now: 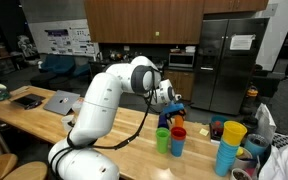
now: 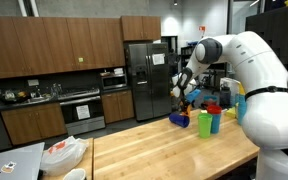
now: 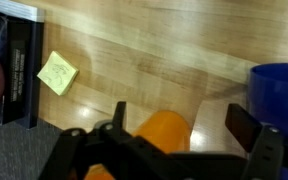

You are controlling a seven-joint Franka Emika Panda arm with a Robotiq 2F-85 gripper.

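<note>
My gripper is open, its two black fingers spread wide in the wrist view. An orange object [image 3: 164, 131] shows in the gap between them, partly hidden by the gripper; whether they touch it I cannot tell. Close by the right-hand finger is a dark blue cup [image 3: 278, 92]. In exterior view 1 the arm reaches to the far part of the table, with the orange object [image 1: 179, 121] and the blue cup [image 1: 165, 119] under the gripper. From the other side, the blue cup [image 2: 179, 120] appears beside the orange object [image 2: 193, 109].
A green cup [image 1: 163, 139] and a red-and-blue cup [image 1: 178, 141] stand nearer the arm's base. Yellow and blue stacked cups [image 1: 229, 140] crowd the right side. A yellow sticky note [image 3: 57, 73] lies beyond the orange object. Much of the left tabletop [image 2: 134, 151] is bare.
</note>
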